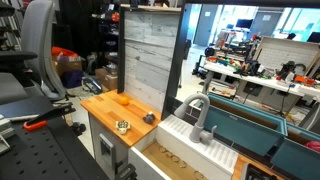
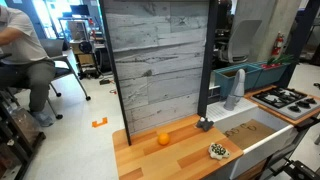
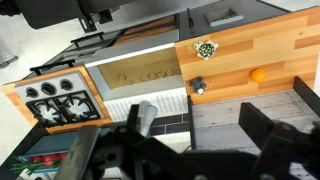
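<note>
In the wrist view my gripper shows as dark fingers at the bottom edge, spread apart, with nothing seen between them. It hangs over the toy kitchen. An orange ball-like fruit (image 3: 257, 75) rests on the wooden counter (image 2: 185, 160). Closer to the counter's front edge is a small round pale, patterned item (image 3: 206, 48). A small grey metallic object (image 3: 198, 85) stands near the sink side. A thin chain-like item lies on the tan floor of the sink. Neither exterior view clearly shows the gripper.
A grey faucet (image 2: 236, 90) rises at the white sink. The black stove top (image 2: 285, 97) lies beyond it, and a teal bin (image 2: 265, 77) stands behind. A tall grey plank wall (image 2: 165, 70) backs the counter. Bare wood surrounds the counter items.
</note>
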